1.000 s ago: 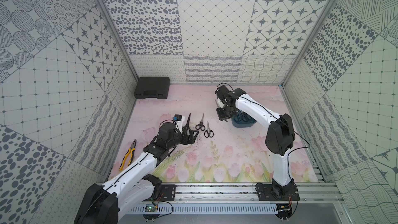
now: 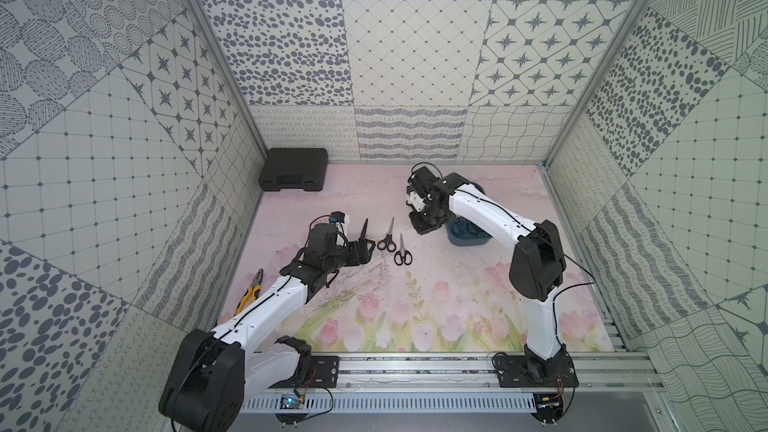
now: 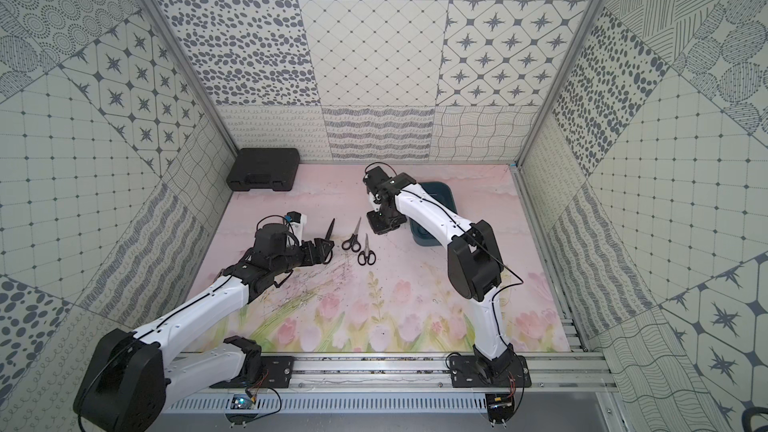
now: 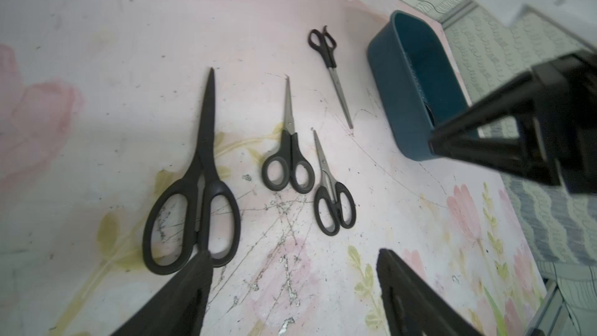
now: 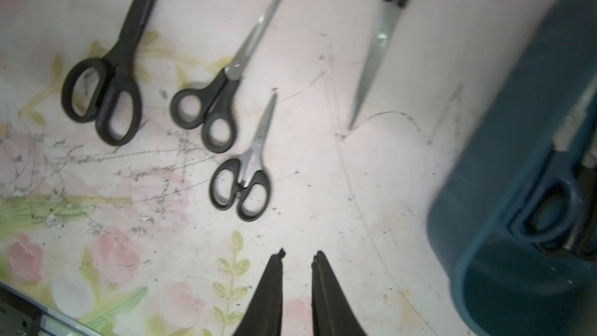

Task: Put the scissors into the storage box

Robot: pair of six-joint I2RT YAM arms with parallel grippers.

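Note:
Four scissors lie on the table: a large all-black pair (image 4: 205, 168), a middle pair (image 4: 284, 155), a small pair (image 4: 335, 205), and a long-bladed pair (image 4: 335, 81) beside the box. The blue storage box holds several scissors, seen in the right wrist view. My left gripper, open and empty, hovers near the large pair. My right gripper is above the table left of the box, over the loose scissors, its fingers a little apart with nothing visible between them.
A black case (image 2: 293, 168) sits at the back left. Yellow-handled pliers (image 2: 249, 296) lie at the front left. The table's front middle is clear apart from its printed flowers.
My left gripper has shifted slightly left and up.

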